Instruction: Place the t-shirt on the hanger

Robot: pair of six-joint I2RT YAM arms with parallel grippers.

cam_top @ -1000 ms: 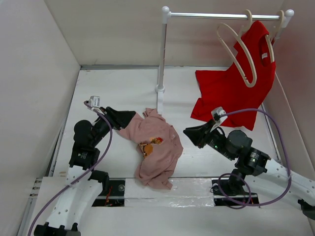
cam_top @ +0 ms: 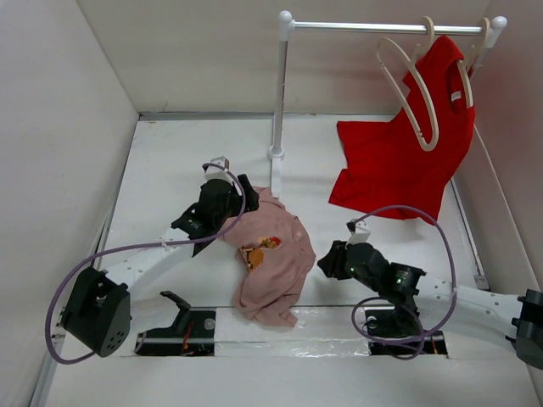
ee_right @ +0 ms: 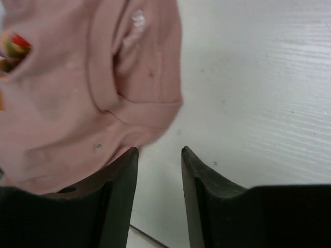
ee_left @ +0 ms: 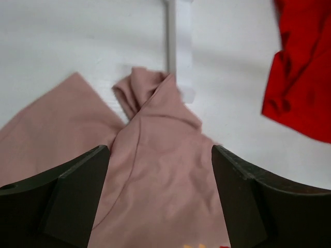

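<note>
A crumpled pink T-shirt point(cam_top: 271, 280) with an orange print lies on the white floor between the arms, below the rack's left post. My left gripper point(cam_top: 246, 191) hovers over its upper edge; in the left wrist view its fingers stand wide apart over the fabric. My right gripper point(cam_top: 331, 261) is just right of the shirt; in the right wrist view its fingertips point at the shirt's edge, apart with nothing between them. White hangers point(cam_top: 424, 127) hang on the rail at the upper right.
A red garment point(cam_top: 390, 170) hangs on a hanger and spreads over the floor at the back right, below the rail point(cam_top: 356, 26). The rack's post point(cam_top: 279, 85) stands at centre back. Free floor lies to the left; walls enclose both sides.
My left gripper has swung up and right over the pink shirt's top edge. My right gripper has moved down toward the front. The shirt looks unchanged.
</note>
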